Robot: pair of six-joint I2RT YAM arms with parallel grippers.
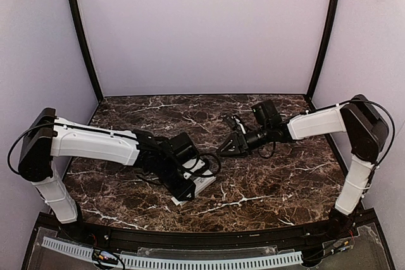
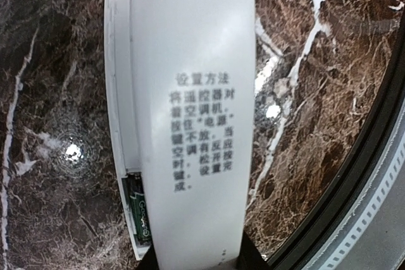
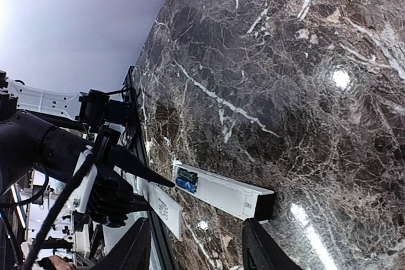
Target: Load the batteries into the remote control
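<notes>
The white remote body lies on the table with batteries in its compartment; in the left wrist view a green battery shows at its lower end. My left gripper is shut on the white battery cover, printed with text, held just beside and above the remote, partly hiding it. My right gripper hangs above the table to the upper right of the remote, open, with nothing visible between its fingers.
The marble table is clear around the remote and towards the back. A dark front rail runs close below the remote, and walls surround the table.
</notes>
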